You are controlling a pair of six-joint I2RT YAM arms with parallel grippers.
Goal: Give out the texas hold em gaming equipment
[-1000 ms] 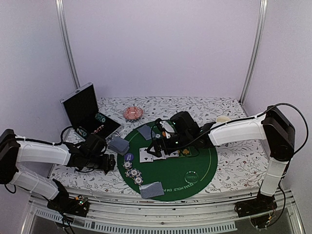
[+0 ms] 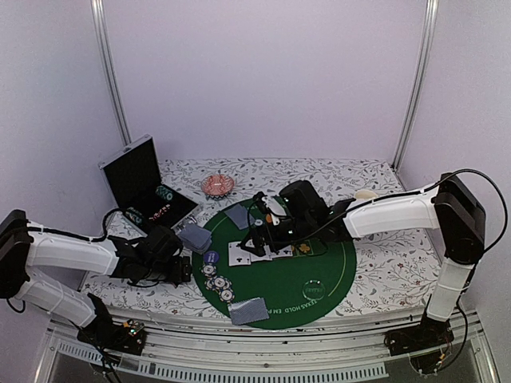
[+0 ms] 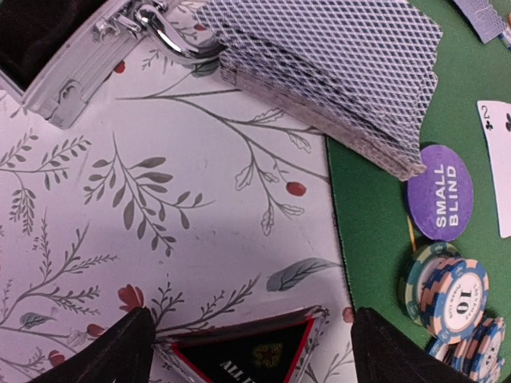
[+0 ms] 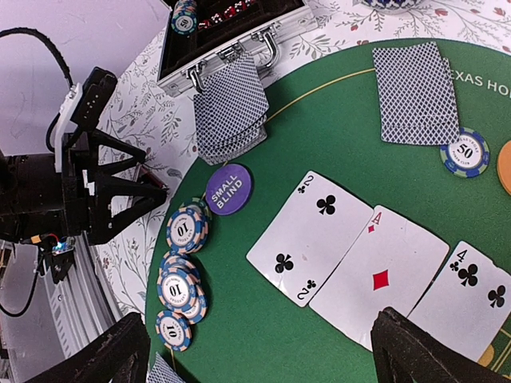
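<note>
A black all-in marker with a red edge (image 3: 251, 351) lies on the floral cloth left of the green mat. My left gripper (image 2: 183, 270) is low over it, its fingers (image 3: 120, 347) on either side; a small gap shows between the marker and the right-hand finger. The purple small blind disc (image 3: 441, 191) and stacked poker chips (image 3: 459, 295) rest on the mat's left part. Above the middle of the mat my right gripper (image 2: 254, 239) stands open and empty. Face-up cards (image 4: 310, 237) lie in a row below it.
An open chip case (image 2: 164, 209) stands at the back left, a card deck (image 3: 327, 72) by its latch. Face-down cards (image 2: 249, 311) lie at the mat's front and others (image 4: 415, 92) at its back. A red-patterned bowl (image 2: 217, 186) sits behind. The mat's front right is clear except for a round glass-like item.
My left gripper has shifted slightly to the right, and its fingers look nearer each other. The right arm has risen slightly, and the equipment on the mat has not moved.
</note>
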